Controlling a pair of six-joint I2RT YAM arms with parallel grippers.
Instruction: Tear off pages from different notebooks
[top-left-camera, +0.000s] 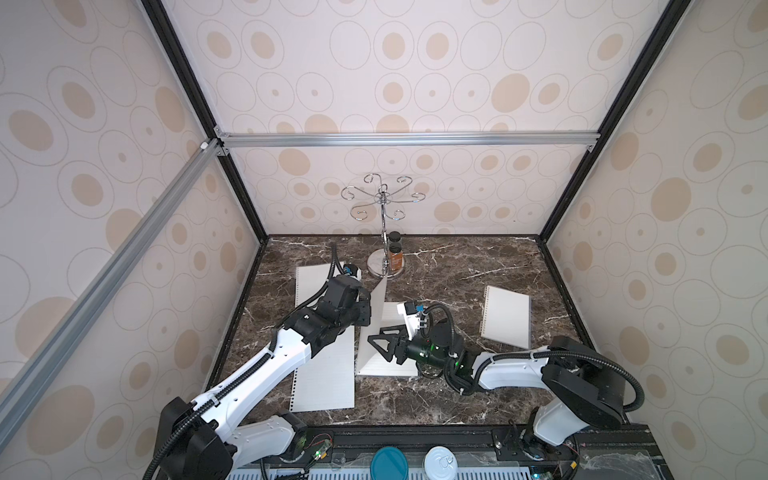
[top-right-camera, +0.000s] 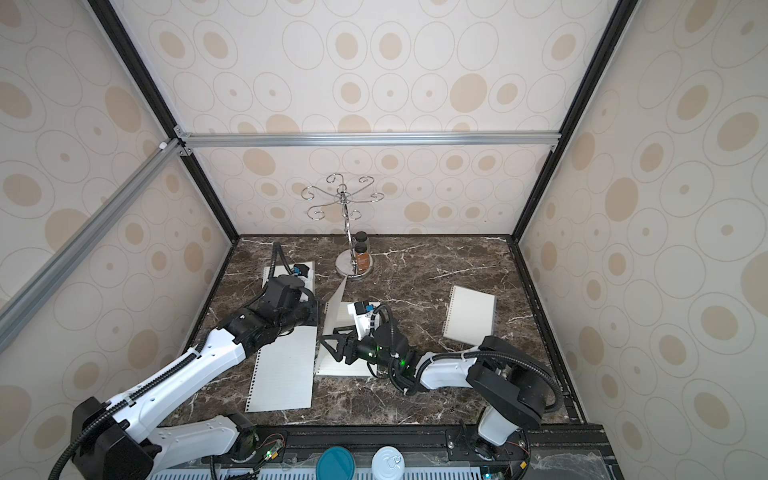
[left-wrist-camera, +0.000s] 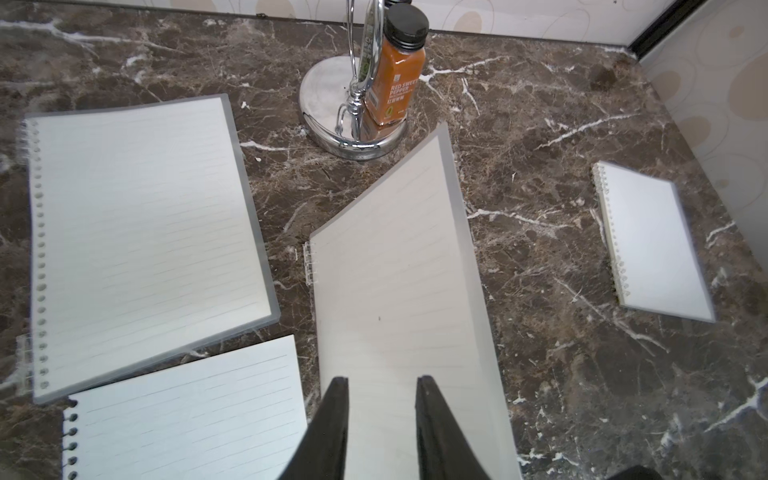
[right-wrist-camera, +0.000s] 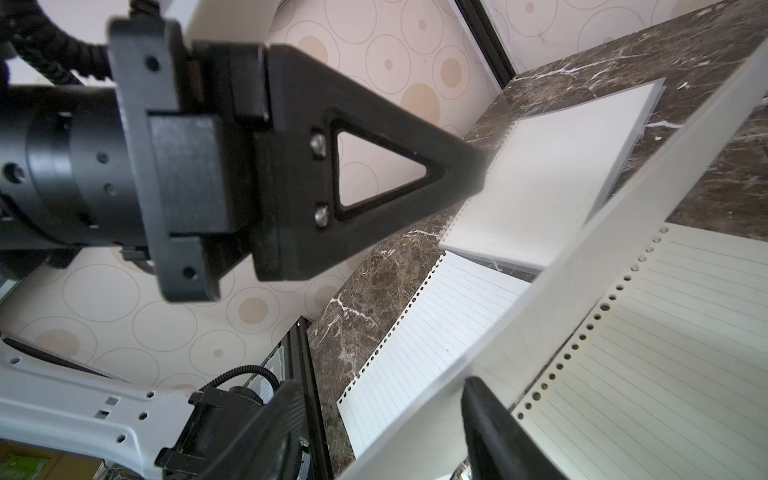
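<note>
The middle notebook (top-left-camera: 396, 368) has a lined page (left-wrist-camera: 396, 304) standing up from its spiral. My left gripper is above that page, fingers apart with nothing visibly held. My right gripper is low at the middle notebook, fingers apart, with the raised page passing behind and beside its fingertips; whether it touches the paper is unclear. A torn-edged lined sheet (left-wrist-camera: 184, 408) lies at the left, in front of a thick spiral notebook (left-wrist-camera: 148, 240). A smaller spiral notebook (left-wrist-camera: 652, 240) lies at the right.
A chrome stand (left-wrist-camera: 324, 96) with spice jars (left-wrist-camera: 396, 76) stands at the back middle. The marble top (top-left-camera: 448, 264) is clear at the back right. Walls enclose the sides and back.
</note>
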